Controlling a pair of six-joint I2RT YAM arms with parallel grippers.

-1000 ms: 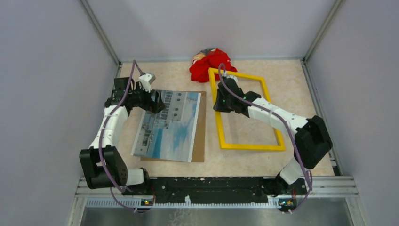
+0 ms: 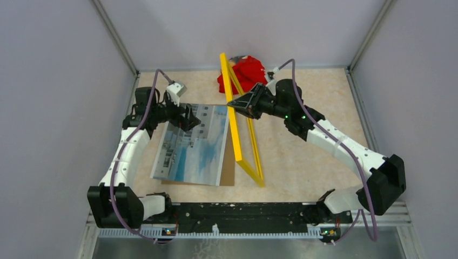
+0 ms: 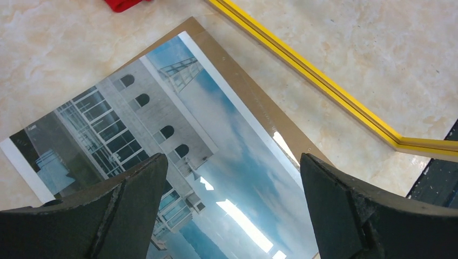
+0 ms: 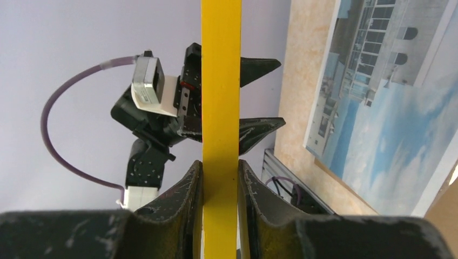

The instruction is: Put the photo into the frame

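Note:
The yellow frame stands tilted steeply up at mid-table, its right rail low. My right gripper is shut on the near yellow bar, seen vertical in the right wrist view. The glossy photo, showing a building and sky, lies flat at left on a brown board. My left gripper hangs open above the photo's upper part, nothing between its fingers.
A red cloth lies at the back centre, behind the frame. The tabletop right of the frame is bare. Grey walls border the sides and back.
My right gripper has raised the frame from lying flat on the right to steeply tilted, moving up and leftward at its held bar. My left gripper has shifted slightly right.

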